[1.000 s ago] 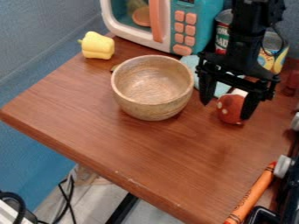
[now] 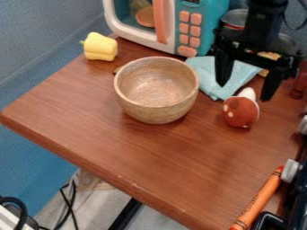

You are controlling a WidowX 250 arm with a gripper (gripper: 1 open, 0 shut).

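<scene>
My black gripper (image 2: 247, 70) is at the upper right, its fingers open and apart, above a folded light blue cloth (image 2: 211, 75). Below it lies a red and white round toy (image 2: 241, 111), apart from the fingers, with nothing seen between them. A wooden bowl (image 2: 156, 99) sits on the table (image 2: 132, 162) left of the toy.
A toy microwave (image 2: 191, 27) stands at the back, with a yellow pepper (image 2: 100, 47) to its left. A can partly shows behind the arm. An orange crayon (image 2: 259, 196) lies along the right edge. The front left of the table is clear.
My gripper has risen away from the red toy and shifted slightly right, uncovering more of the toy and the cloth.
</scene>
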